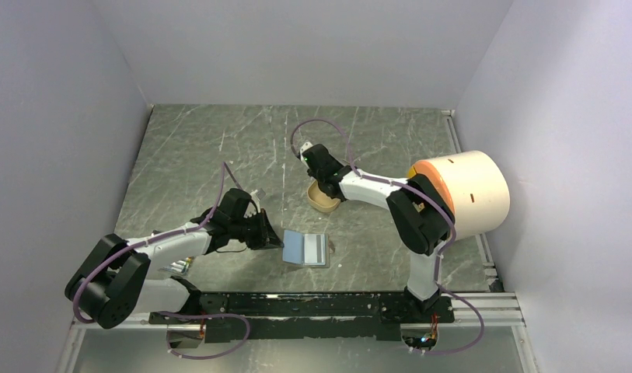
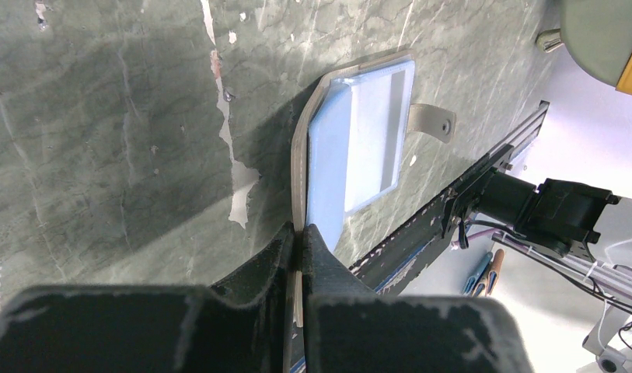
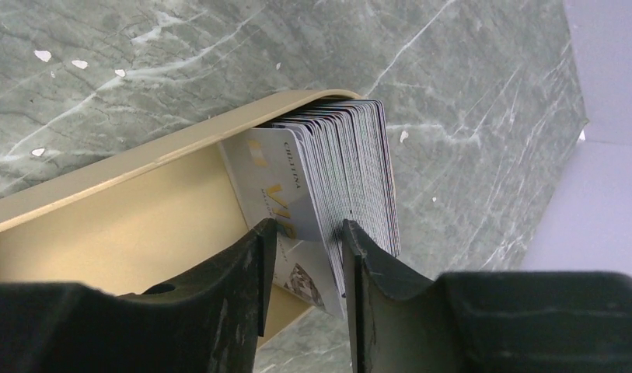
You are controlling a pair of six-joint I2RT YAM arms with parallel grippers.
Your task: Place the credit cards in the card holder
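Observation:
The card holder (image 1: 313, 249) lies open near the front edge, pale blue sleeves showing. In the left wrist view my left gripper is shut on the holder's edge (image 2: 301, 155). A beige container (image 1: 322, 203) stands behind it, under my right gripper (image 1: 316, 175). In the right wrist view a tight stack of credit cards (image 3: 351, 171) stands at the end of that container (image 3: 103, 225). My right gripper is part open at the front cards, one fingertip each side of the front few; whether it grips them is unclear.
A large cream cylinder (image 1: 464, 194) with orange rim stands at the right. Grey walls enclose the marble table (image 1: 204, 140) on back and sides. The back left of the table is clear.

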